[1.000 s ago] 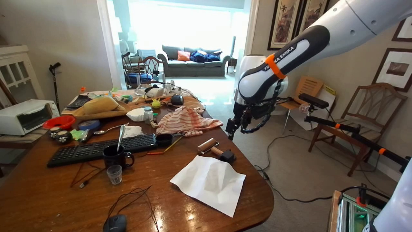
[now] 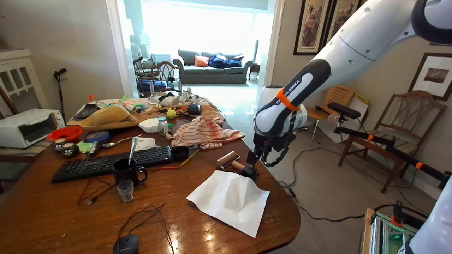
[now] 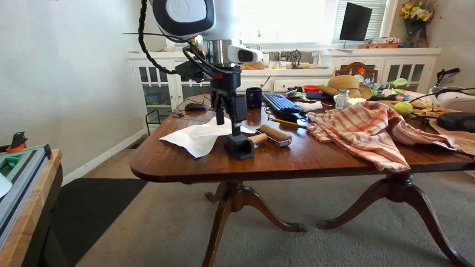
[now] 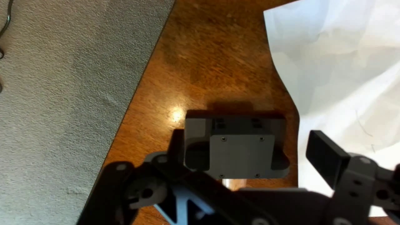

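Observation:
A roller [image 2: 228, 159] with a wooden handle [image 3: 258, 138] lies near the table's edge. A blocky black grip [image 3: 241, 147] is fitted on the end of that handle. My gripper [image 3: 229, 126] points down over the black grip, open, with nothing held. In the wrist view the black block [image 4: 241, 155] sits between my two spread fingers, nearer the left one; whether either touches it I cannot tell. The rest of the roller is hidden there behind the gripper body. A creased white sheet of paper [image 2: 233, 199] lies beside the handle end.
A striped cloth [image 2: 203, 133] is heaped farther along the table. The pencil [image 2: 189, 158], keyboard [image 2: 106, 163], black mug [image 2: 125, 171] and small glass [image 2: 125, 191] lie across from the roller. Bare wood surrounds the paper's near side; the table edge is close to my gripper.
My arm has come straight down over the black grip. The roller and paper have stayed in place.

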